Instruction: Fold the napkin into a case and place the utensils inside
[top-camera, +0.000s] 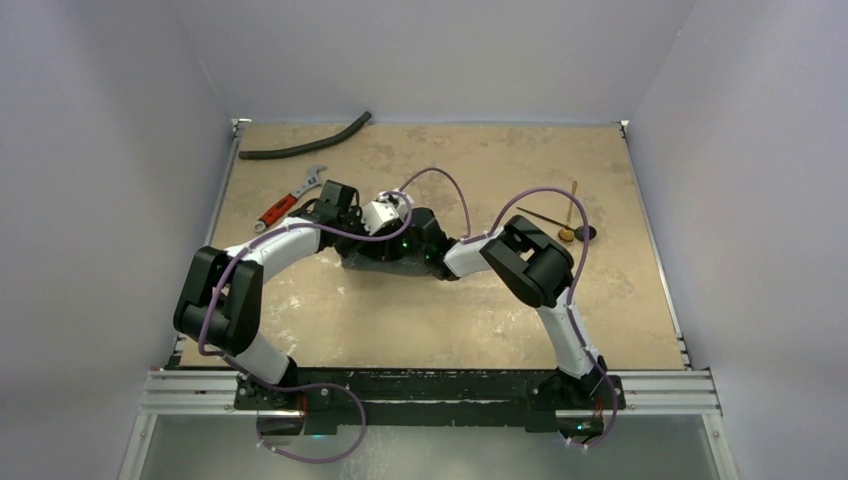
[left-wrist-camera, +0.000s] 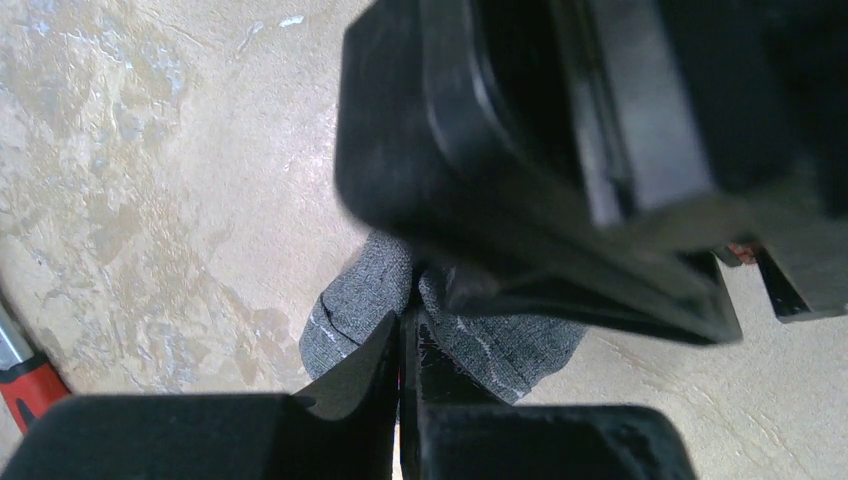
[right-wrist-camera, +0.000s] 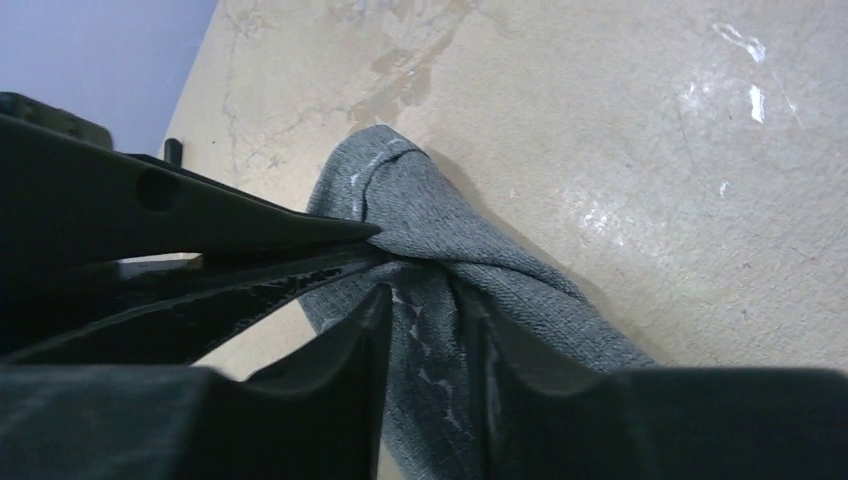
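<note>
The grey napkin (top-camera: 385, 265) lies folded near the table's middle, under both grippers. In the left wrist view my left gripper is shut at the napkin (left-wrist-camera: 350, 300); whether cloth is between its fingers is unclear, and the other gripper's black body covers the upper right. In the right wrist view my right gripper is over the napkin (right-wrist-camera: 430, 200), its fingertips blurred and apart, with a black finger of the other arm reaching onto the cloth from the left. A wooden spoon (top-camera: 566, 234) and a dark ladle (top-camera: 586, 233) lie at the right.
An orange-handled wrench (top-camera: 276, 208) lies left of my left gripper, and a long black tube (top-camera: 300, 148) at the back left. White walls close the table at the back and sides. The front middle is clear.
</note>
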